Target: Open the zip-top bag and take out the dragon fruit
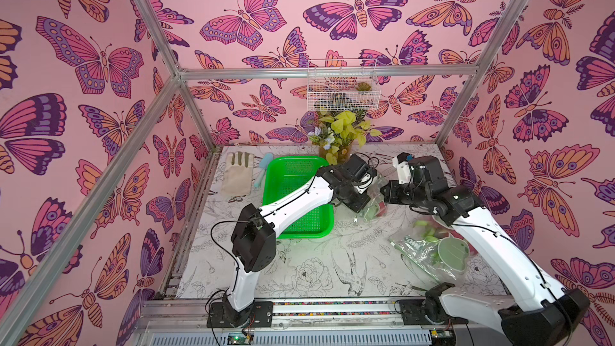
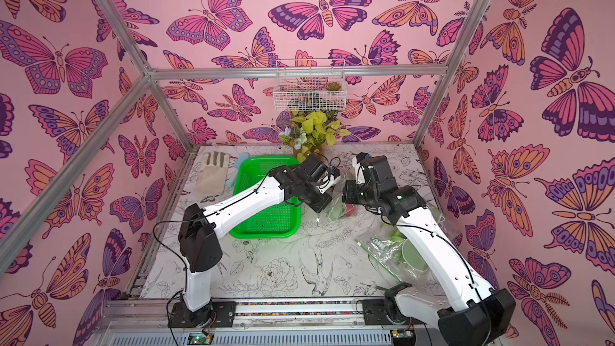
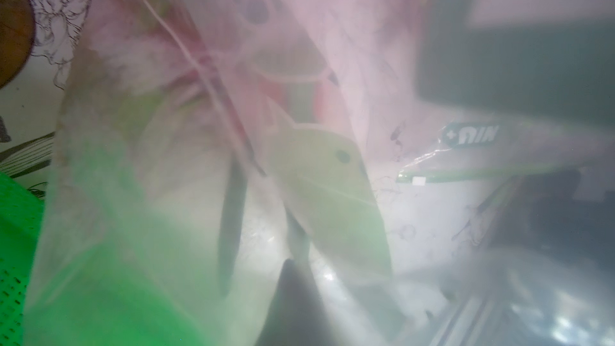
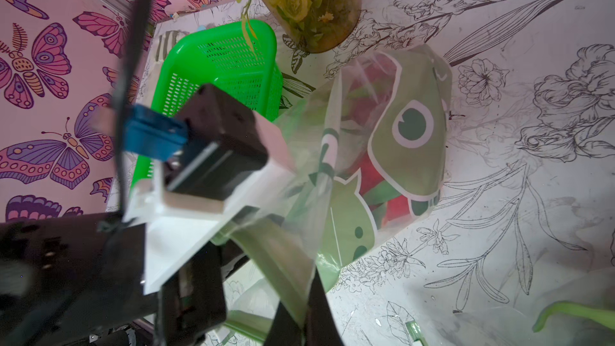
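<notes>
The clear zip top bag [image 4: 410,173], printed with green dinosaur figures, stands between my two grippers, right of the green basket. Pink-red and green of the dragon fruit [image 4: 397,210] show through its film, so the fruit is inside. At the bag's green-edged mouth my right gripper is shut, with the edge film running between its fingertips. My left gripper [image 1: 367,201] is shut against the other side of the bag, and no film clearly shows caught in it. Hazy bag film [image 3: 320,185] covers most of the left wrist view, hiding much of its fingers.
The green basket [image 1: 297,233] stands empty under the left forearm. A flower pot [image 4: 320,12] is behind the bag. Another clear bag with green items [image 1: 422,253] lies near the right arm. A glove [image 1: 237,176] rests at the back left; the front middle is clear.
</notes>
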